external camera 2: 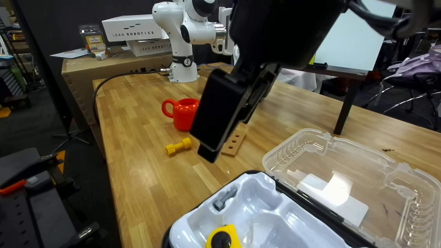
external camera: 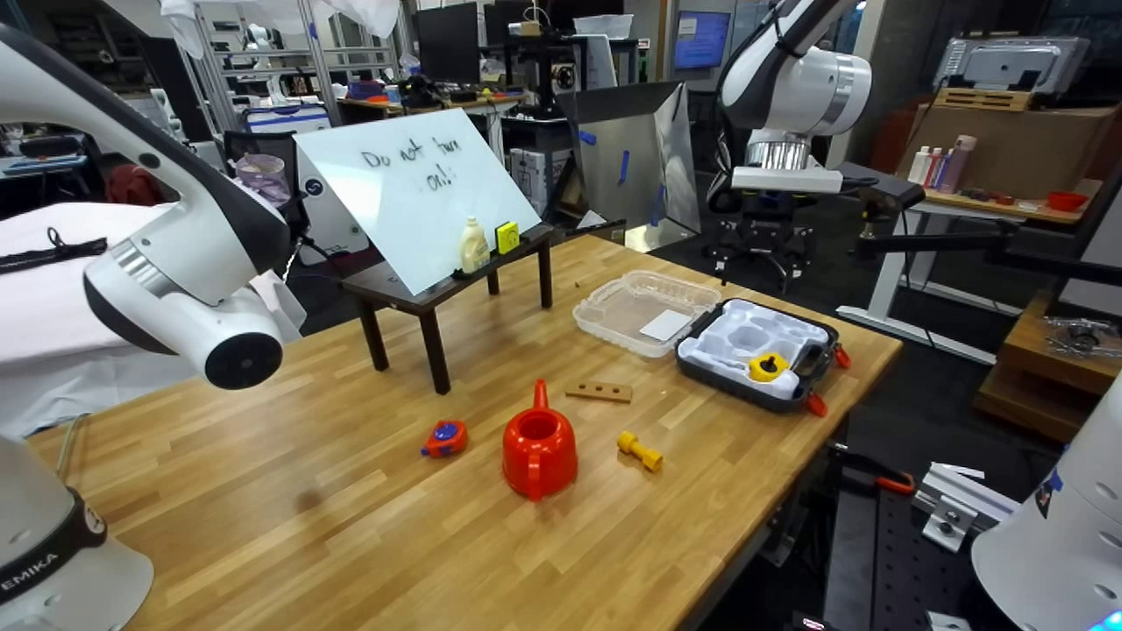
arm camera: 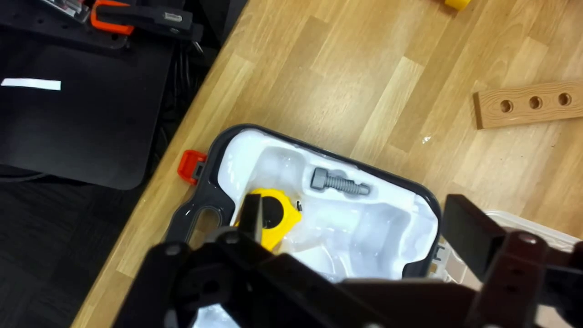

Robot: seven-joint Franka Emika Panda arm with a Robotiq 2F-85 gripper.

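My gripper is open above the black case (arm camera: 358,158), its two fingers spread wide with nothing between them. Inside the case's white molded tray (arm camera: 382,194) lie a yellow tape measure (arm camera: 277,212), partly hidden by one finger, and a grey bolt (arm camera: 340,182) in a narrow slot. On the table are a yellow bolt-shaped piece (external camera: 639,450), a brown strip with three holes (external camera: 599,391), a red watering can (external camera: 539,457) and a red-and-blue toy tape measure (external camera: 446,437). In exterior view 2, a large dark finger (external camera 2: 219,111) fills the foreground.
The case's clear lid (external camera: 643,307) is folded open on the table, a white card on it. A dark stand (external camera: 421,305) carries a whiteboard, a bottle and a yellow block. Another arm (external camera: 184,263) stands at the left. The table's front left is clear.
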